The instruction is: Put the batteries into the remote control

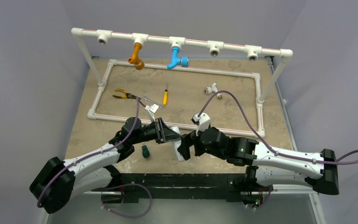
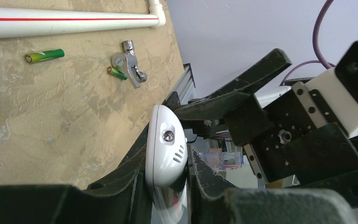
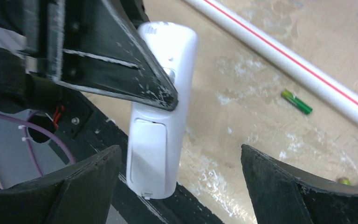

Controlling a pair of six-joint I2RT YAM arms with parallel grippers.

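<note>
The white remote control hangs over the table's front part, with my left gripper point(image 1: 170, 135) shut on it; its end shows in the left wrist view point(image 2: 165, 149). My right gripper is open, its two fingers on either side below the remote's battery-cover end, with a gap around it. Two green batteries lie on the table, one point(image 2: 44, 55) near the white pipe and one point(image 2: 116, 73) beside a metal fitting.
A white pipe frame point(image 1: 223, 73) lies on the board point(image 1: 121, 79), with pliers point(image 1: 126, 94), a screwdriver point(image 1: 165, 97) and a wrench inside it. A metal fitting point(image 2: 130, 65) sits by the batteries. A green-handled tool point(image 1: 145, 151) lies left of the remote.
</note>
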